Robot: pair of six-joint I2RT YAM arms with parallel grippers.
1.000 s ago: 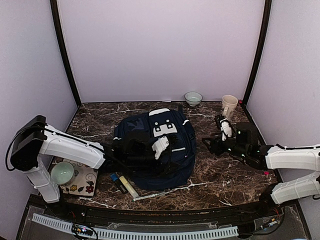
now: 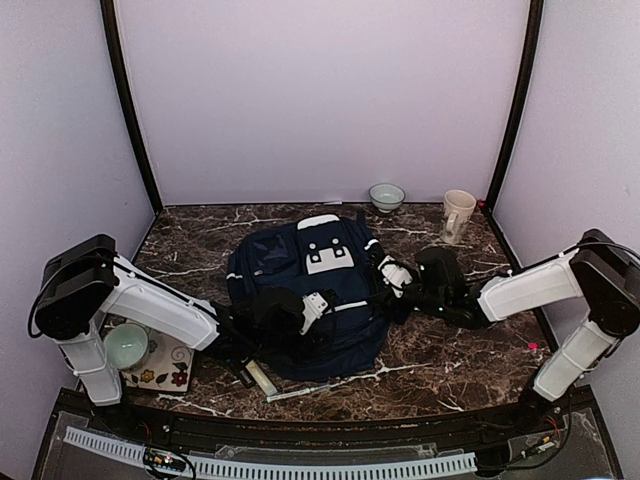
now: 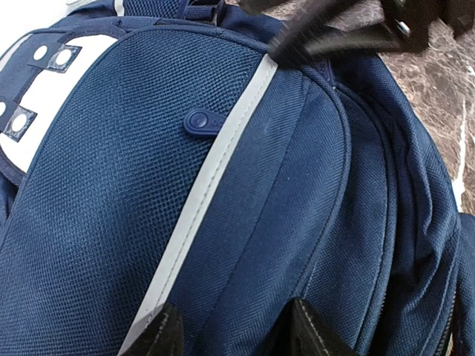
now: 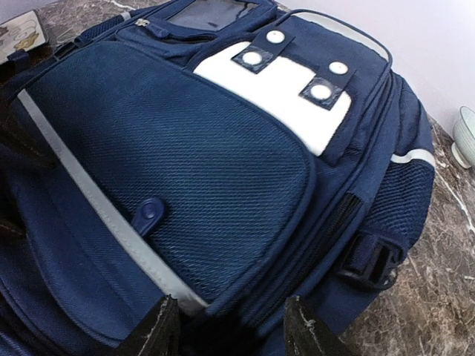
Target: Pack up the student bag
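A navy student bag (image 2: 285, 255) with a white panel and grey reflective strip lies on the marbled table. My left gripper (image 2: 322, 345) is over its lower part. In the left wrist view its fingers (image 3: 165, 334) stand apart just above the fabric, below the strip, and no object shows held. My right gripper (image 2: 384, 303) is at the bag's right edge. In the right wrist view its fingers (image 4: 165, 326) are also apart, near the end of the strip and the side zipper (image 4: 334, 233). A blue zipper pull (image 4: 151, 213) lies on the front pocket. The bag's inside is hidden.
At the left, a pale green bowl (image 2: 125, 346) rests on a floral-patterned item (image 2: 178, 378). A cream stick-shaped item (image 2: 262, 379) and a thin white rod (image 2: 298, 391) lie before the bag. Another bowl (image 2: 387, 197) and a mug (image 2: 457, 212) stand back right. The front-right table is clear.
My right gripper has moved left, from bare table to the bag's right edge. The left gripper has shifted slightly over the bag's lower part. The bag stays in place.
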